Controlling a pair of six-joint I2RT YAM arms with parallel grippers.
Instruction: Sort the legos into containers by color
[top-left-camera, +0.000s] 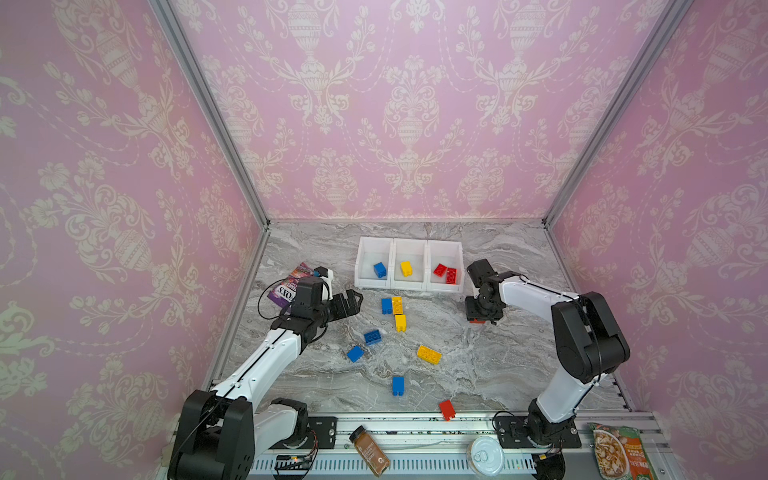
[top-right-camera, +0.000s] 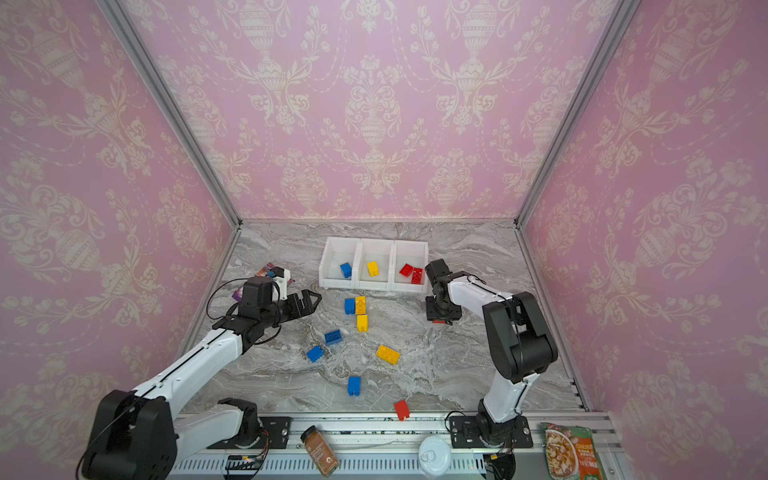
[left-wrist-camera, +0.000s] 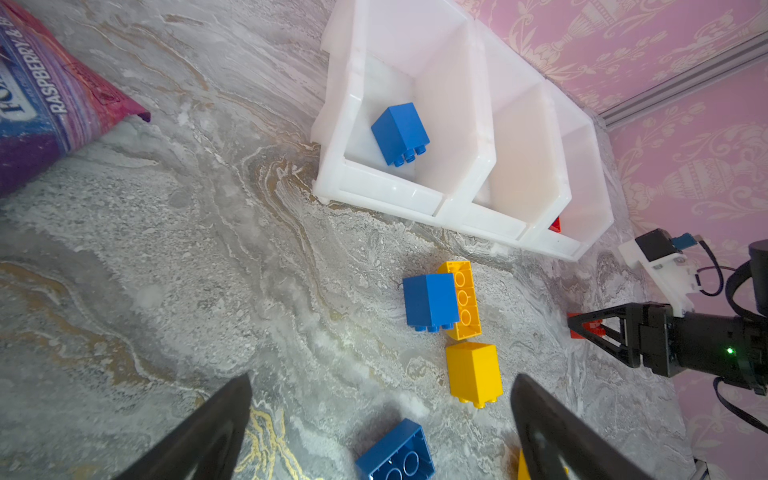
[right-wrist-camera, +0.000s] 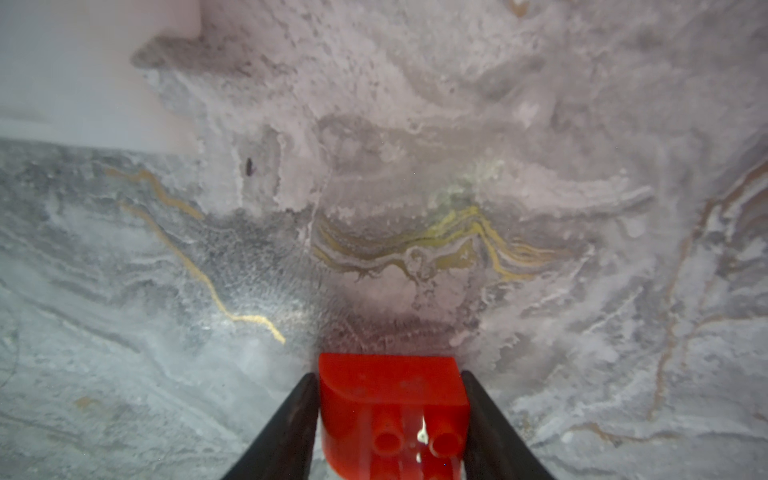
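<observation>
A white three-compartment container (top-left-camera: 409, 244) holds blue, yellow and red bricks in separate compartments. Several blue bricks (top-left-camera: 397, 385) and yellow bricks (top-left-camera: 428, 353) lie on the table in front of it. A loose red brick (top-left-camera: 446, 409) lies at the front edge. My right gripper is low, right of the container, its fingers either side of a red brick (right-wrist-camera: 392, 376); whether they grip it is unclear. My left gripper hangs open over the table, left of the loose bricks, with nothing held.
A purple snack bag (left-wrist-camera: 56, 104) lies at the left. A spice jar (top-left-camera: 369, 450), a white tub (top-left-camera: 485, 455) and a food packet (top-left-camera: 616, 448) sit beyond the front edge. The middle right of the table is fairly clear.
</observation>
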